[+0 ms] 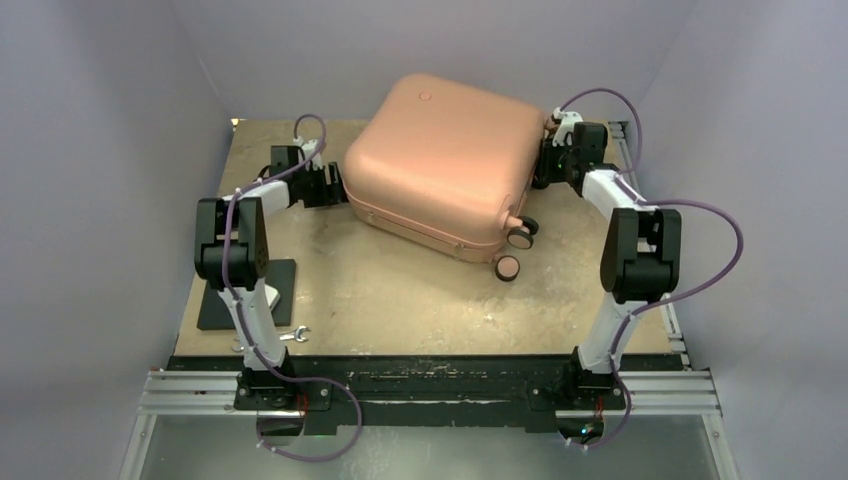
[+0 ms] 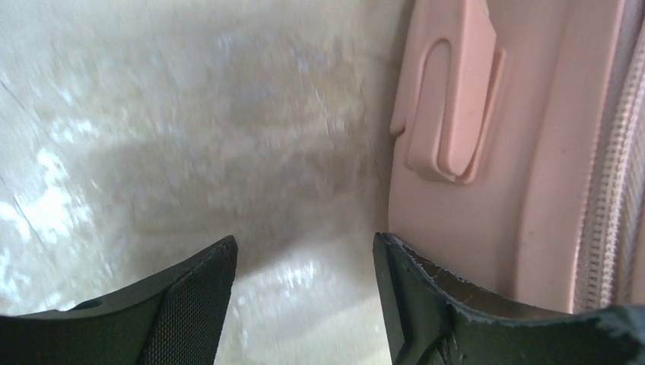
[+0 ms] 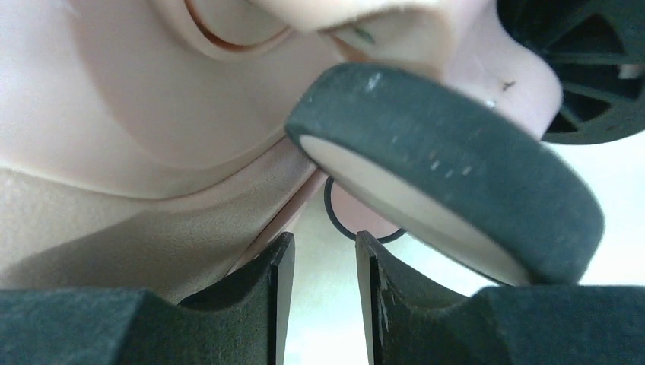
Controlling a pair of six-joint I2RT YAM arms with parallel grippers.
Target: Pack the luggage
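A closed rose-gold suitcase (image 1: pixel 440 160) lies on the tabletop (image 1: pixel 400 300), its wheels toward the right. My left gripper (image 1: pixel 328 185) is at its left corner; in the left wrist view the fingers stand apart beside the shell (image 2: pixel 563 152), which has a zipper and latch, and whether they touch or hold it is unclear. My right gripper (image 1: pixel 548 160) is at the right end; in the right wrist view its fingers are slightly apart below a dark-rimmed wheel (image 3: pixel 441 175), with nothing clearly between them.
A dark pad (image 1: pixel 220 310) with a pale object lies front left, with a wrench (image 1: pixel 295 334) beside it, both partly under the left arm. The front middle of the table is clear. Grey walls bound the back and sides.
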